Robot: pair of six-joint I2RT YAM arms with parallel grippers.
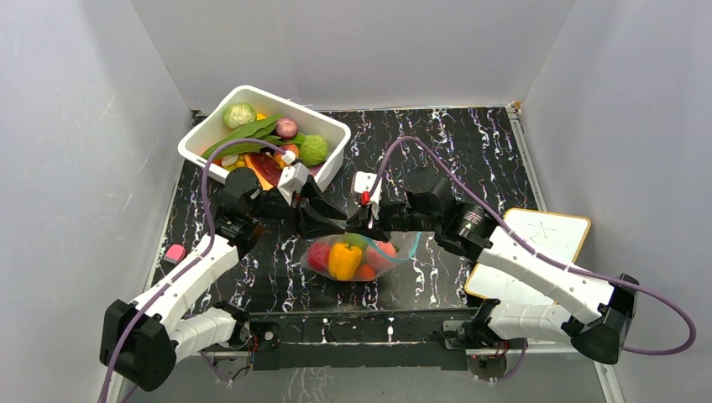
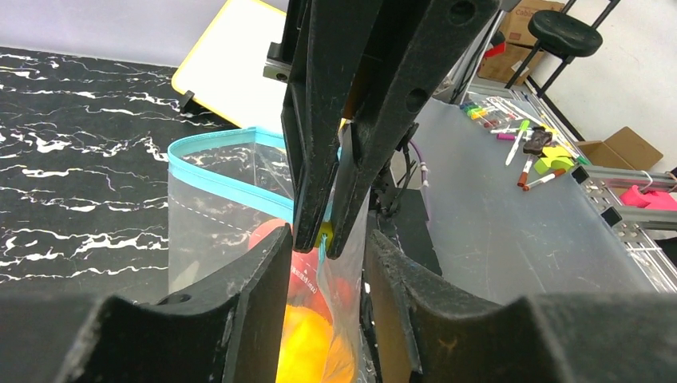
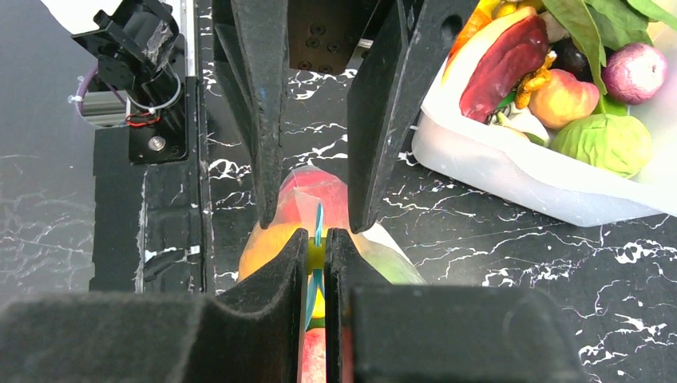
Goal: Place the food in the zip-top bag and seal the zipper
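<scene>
The clear zip top bag (image 2: pixel 223 195) lies on the table with food inside, including a yellow pepper (image 1: pixel 344 261) and red items. Its light blue zip strip (image 2: pixel 231 194) stands apart around part of the mouth in the left wrist view. A small yellow slider (image 3: pixel 317 254) on the strip is between the fingertips of my right gripper (image 1: pixel 353 225), which is shut on it. Opposite, my left gripper is open, its fingers on either side of the strip's end and slightly apart from it.
A white bin (image 1: pixel 336 134) full of vegetables stands behind the left arm. A whiteboard (image 1: pixel 529 252) lies at the right, and a small pink block (image 1: pixel 175 253) at the left. Bare table shows at the back right.
</scene>
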